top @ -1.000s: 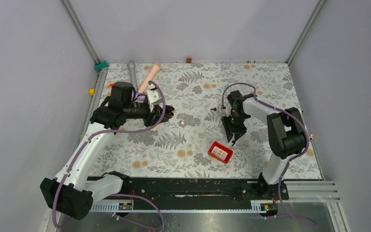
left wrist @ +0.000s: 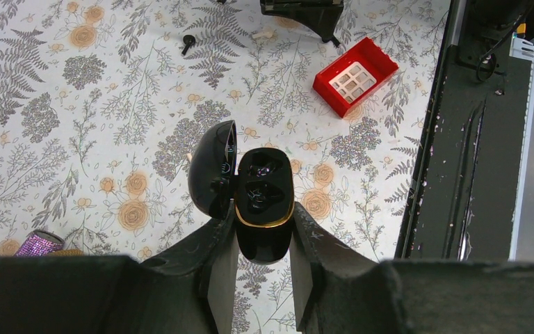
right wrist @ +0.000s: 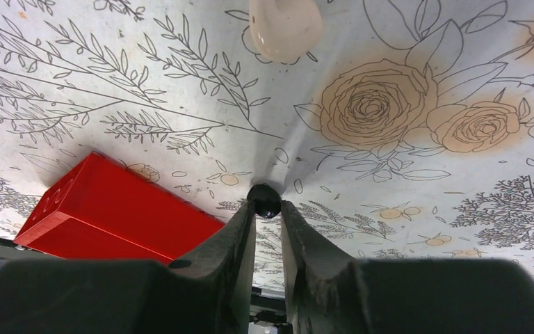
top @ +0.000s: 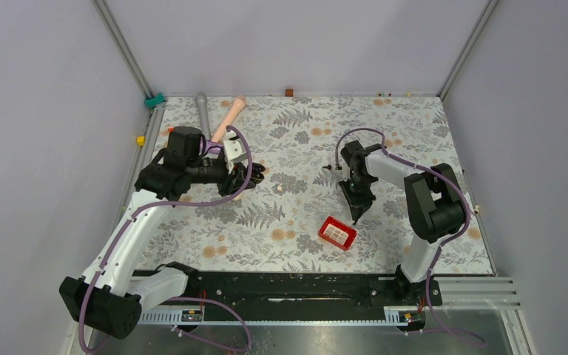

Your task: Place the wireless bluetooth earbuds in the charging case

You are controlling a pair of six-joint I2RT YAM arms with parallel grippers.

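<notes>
My left gripper is shut on the black charging case [left wrist: 264, 182], whose lid stands open, above the table's left half. A black earbud [left wrist: 188, 43] lies on the floral cloth toward the right arm. My right gripper is low by the red box, its fingertips at another black earbud [right wrist: 264, 195]; whether they grip it I cannot tell.
The red box [top: 329, 238] with a light grid inside sits near the front edge. A pale object [right wrist: 285, 28] lies behind the right fingertips. A purple cylinder [left wrist: 38, 243] and long tools [top: 229, 117] lie at the left. The middle is mostly clear.
The right gripper has shifted slightly in the top view, staying beside the red box. The left arm and the case it holds have barely moved.
</notes>
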